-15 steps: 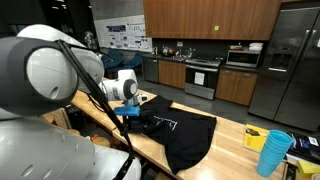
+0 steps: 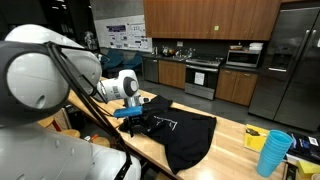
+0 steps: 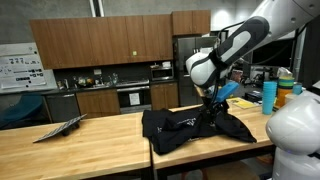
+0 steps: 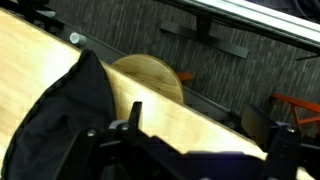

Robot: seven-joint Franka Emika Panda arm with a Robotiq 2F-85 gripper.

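A dark cloth [image 2: 187, 142] lies spread and rumpled on the light wooden table. In the second exterior view the same cloth [image 3: 177, 130] reaches along the table near the arm. My gripper is open in the wrist view, its two dark fingers wide apart. Between them show the table edge, part of a round wooden stool and the floor below. The cloth [image 4: 62, 115] is left of the fingers, with one corner pointing up toward the table edge. From outside, the gripper hangs low beside the near part of the cloth, small and dark against it.
A blue cup [image 2: 272, 153] stands on the right of the table, with a yellow item [image 2: 256, 137] behind it. Past the table edge, a round wooden stool [image 4: 148, 76] stands on the floor. Bare tabletop [image 3: 75, 145] stretches left of the cloth.
The arm has shifted slightly near the table's edge since about a second ago. The cloth and the cup look unmoved.
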